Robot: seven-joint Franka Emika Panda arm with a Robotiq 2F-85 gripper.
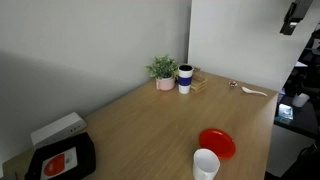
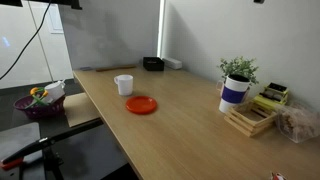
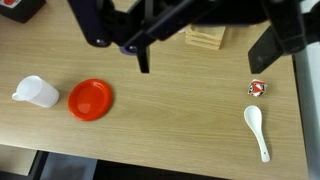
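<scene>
My gripper is open high above the table, with nothing between its fingers; in exterior view 1 it hangs at the top right. A red plate [image 3: 90, 99] lies flat on the wooden table, and a white mug [image 3: 36, 91] stands upright beside it. On the right side of the wrist view are a white spoon [image 3: 257, 133] and a small red-and-white item [image 3: 257, 88]. A wooden crate [image 3: 206, 37] is partly hidden behind the gripper. Exterior view 2 shows the plate [image 2: 141, 104] and mug [image 2: 124, 85] apart from each other.
A potted plant [image 1: 162, 69], a white cup with dark bands [image 1: 185, 78] and the crate stand along the wall. A black case [image 1: 62, 160] and white box [image 1: 58, 130] occupy the far end. A clear bag [image 2: 297, 120] lies beside the crate. The table's middle is free.
</scene>
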